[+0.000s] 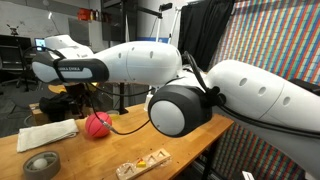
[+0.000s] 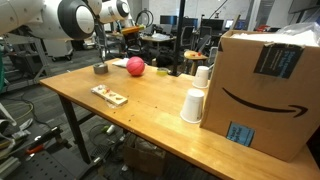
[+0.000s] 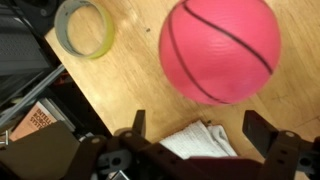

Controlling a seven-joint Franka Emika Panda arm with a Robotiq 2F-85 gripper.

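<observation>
A red ball (image 3: 220, 50) with a dark seam rests on the wooden table, in front of my gripper in the wrist view. The fingers stand wide apart, with nothing held between them. Below and between the fingers lies a folded white cloth (image 3: 200, 140). A tape roll (image 3: 85, 30) sits at the upper left of that view. In exterior view 1, the ball (image 1: 97, 125) is partly covered by the arm's cable, and the grey tape roll (image 1: 41, 165) is at the near left with the cloth (image 1: 47, 136) behind it.
A pale wooden piece (image 2: 109, 95) lies near the table's front edge. White cups (image 2: 192, 105) and a large cardboard box (image 2: 262, 95) occupy the far end of the table. Bare tabletop (image 2: 160, 112) stretches between the wooden piece and the cups.
</observation>
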